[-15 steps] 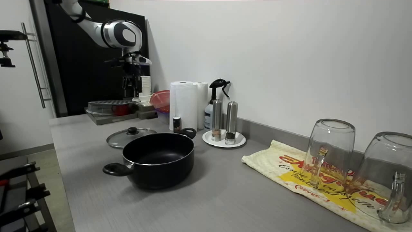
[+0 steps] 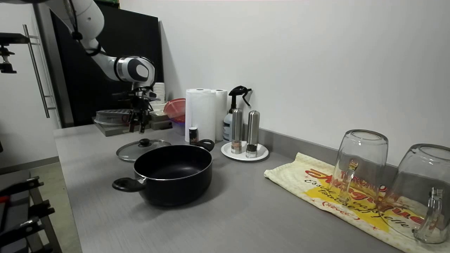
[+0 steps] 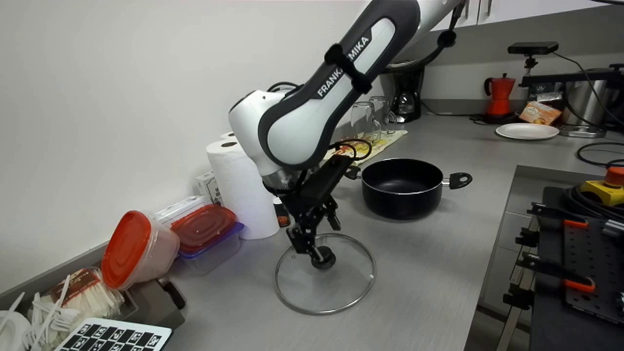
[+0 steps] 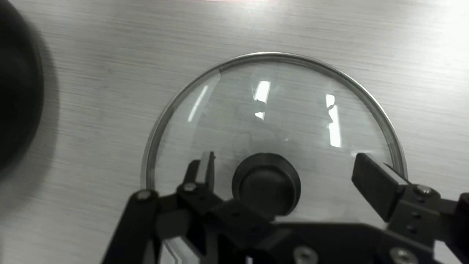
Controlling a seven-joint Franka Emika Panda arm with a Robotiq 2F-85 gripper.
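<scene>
A round glass lid (image 3: 327,289) with a metal rim and a black knob (image 4: 266,184) lies flat on the grey counter. My gripper is open above it, and in the wrist view the knob appears between the two fingers, nearer the left one. Exterior view 1 has the fingertips slightly above the knob's height, with nothing held. Beside the lid stands a black two-handled pot (image 2: 175,177), uncovered and empty as far as its inside shows. Only the pot's curved edge enters the wrist view, at the left.
Paper towel rolls (image 2: 200,114) and a small dark jar (image 3: 281,211) stand by the wall. Food containers (image 3: 140,250) lie past the lid. A white plate (image 2: 262,152) holds two grinders. Glass mugs (image 2: 360,168) rest on a cloth. The counter in front of the pot is clear.
The arm has come down a good way, bringing my gripper from high over the counter to just above the lid. Lid and pot are where they were.
</scene>
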